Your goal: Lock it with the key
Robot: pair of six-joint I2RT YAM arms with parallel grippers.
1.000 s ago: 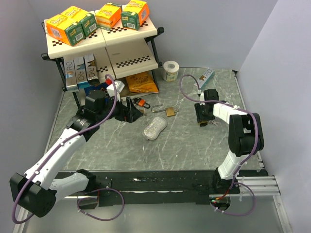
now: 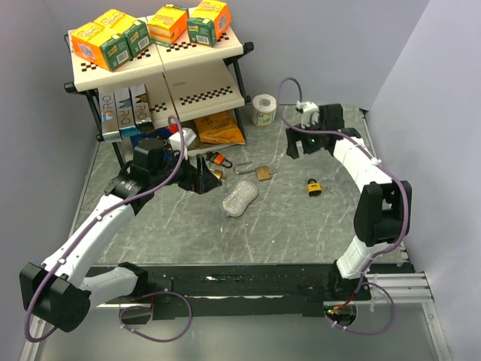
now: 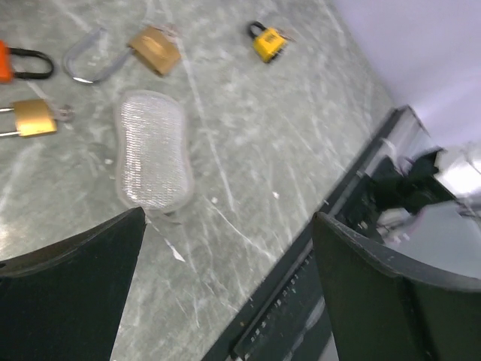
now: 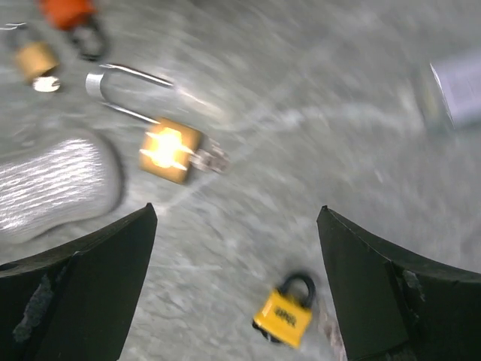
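Several padlocks lie on the grey marble surface: a yellow one (image 2: pixel 314 188) (image 4: pixel 285 316) at the right with a silver key beside it, a brass one (image 2: pixel 263 172) (image 4: pixel 167 150) with a long shackle and keys, a second brass one (image 3: pixel 35 117) and an orange one (image 2: pixel 219 158). My left gripper (image 2: pixel 207 172) is open and empty above the middle-left locks. My right gripper (image 2: pixel 297 141) is open and empty, raised above and behind the yellow lock.
A silvery pad (image 2: pixel 240 198) lies in the middle. A shelf (image 2: pixel 203 94) with boxes stands back left, a paper roll (image 2: pixel 264 110) at the back. The front half is mostly clear.
My right gripper has lifted off the yellow lock and moved back and up, uncovering it and hiding the box behind. The left arm has shifted very slightly.
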